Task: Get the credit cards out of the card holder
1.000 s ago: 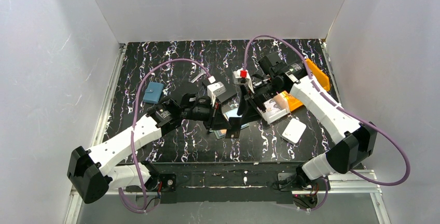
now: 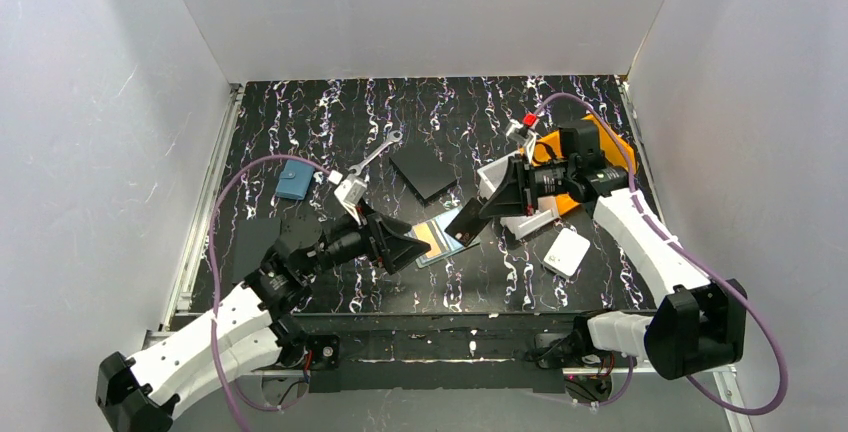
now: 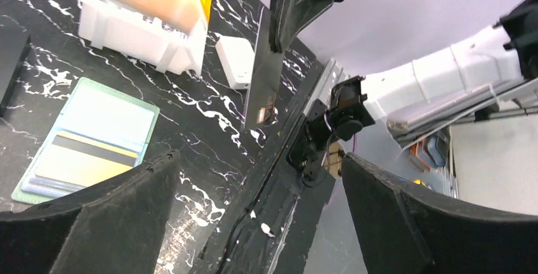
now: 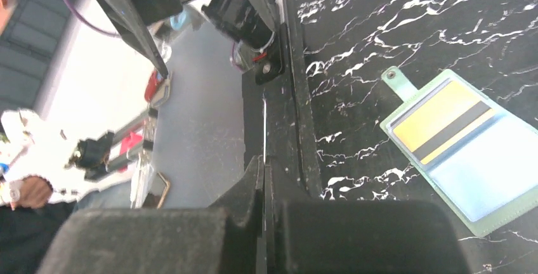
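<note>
A dark credit card (image 2: 466, 222) is held edge-on in my right gripper, shown as a thin strip in the right wrist view and hanging beside the white tray in the left wrist view (image 3: 263, 84). The open mint card holder (image 4: 488, 166) lies on the marble table below, with a yellow card (image 4: 438, 112) in one side and a pale blue pocket on the other. My left gripper stands open left of the holder, nothing between its fingers.
A white tray (image 3: 139, 26) and orange bin (image 2: 600, 137) sit at right, with a white box (image 2: 566, 252) in front. A black slab (image 2: 422, 170), wrench (image 2: 380, 152) and blue wallet (image 2: 295, 179) lie behind and left. The table's front edge is close.
The two grippers have separated: my left moved left and up, my right moved right and back with the dark card, uncovering more of the holder.
</note>
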